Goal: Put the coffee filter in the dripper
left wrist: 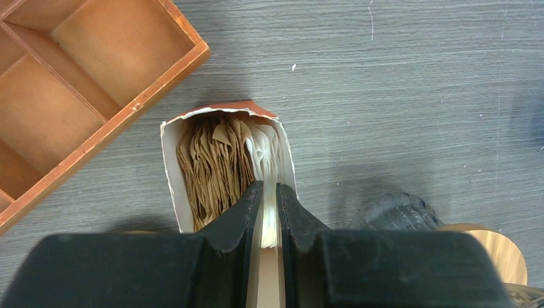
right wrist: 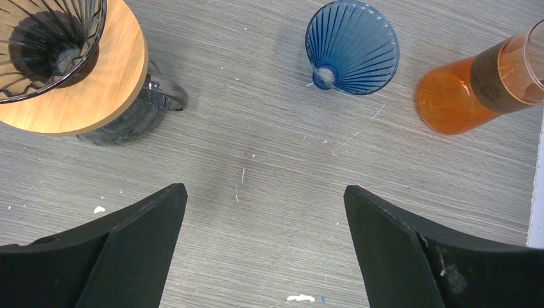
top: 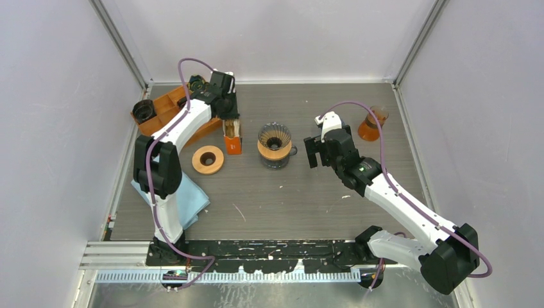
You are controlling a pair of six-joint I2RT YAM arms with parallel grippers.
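Paper coffee filters fill an open orange box: brown ones [left wrist: 215, 170] on the left, white ones [left wrist: 264, 151] on the right. Over the white filters is my left gripper, its fingers a narrow gap apart. White paper shows in that gap; whether the fingers touch it, I cannot tell. A ribbed dark glass dripper [top: 274, 135] rests on a carafe with a wooden collar, right of the orange box [top: 233, 146]. My right gripper is wide open, empty, to the right of that dripper.
A blue ribbed dripper [right wrist: 351, 48] and an amber glass vessel [right wrist: 459, 96] stand beyond my right gripper. A wooden compartment tray [left wrist: 138, 106] is close to the filter box. The wooden ring [top: 208, 160] and a blue cloth [top: 190, 200] lie nearer. The front middle is clear.
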